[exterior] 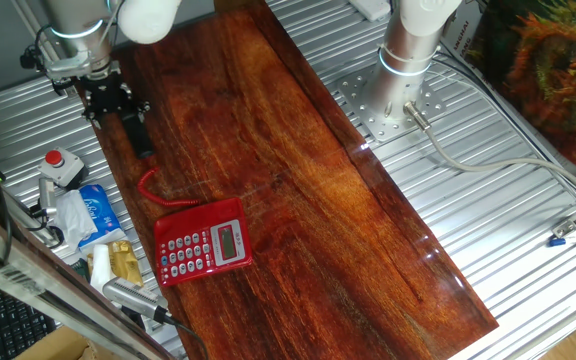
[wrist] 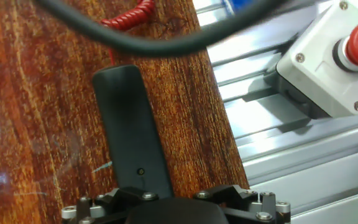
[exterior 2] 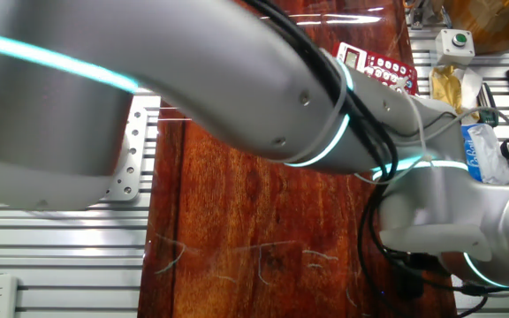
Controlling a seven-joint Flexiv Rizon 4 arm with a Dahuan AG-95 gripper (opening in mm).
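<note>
A black telephone handset (wrist: 132,127) lies on the wooden table, tied to a coiled red cord (wrist: 132,15). That cord leads to the red desk phone (exterior: 203,241), whose keypad and small display face up. My gripper is open, its fingers spread wide to either side at the bottom of the wrist view. It hovers around the near end of the handset, and that end is partly hidden by it. In exterior view 1 the gripper (exterior: 120,113) is at the table's upper left, the handset (exterior: 138,135) reaching out below it. In exterior view 2 my arm hides the handset.
Beside the table's edge stands an emergency-stop box (wrist: 331,59) with a red button. A blue-and-white tissue pack (exterior: 99,215) lies near it. Much of the wooden tabletop (exterior: 298,190) is clear. The base of my arm (exterior: 405,65) stands at the right.
</note>
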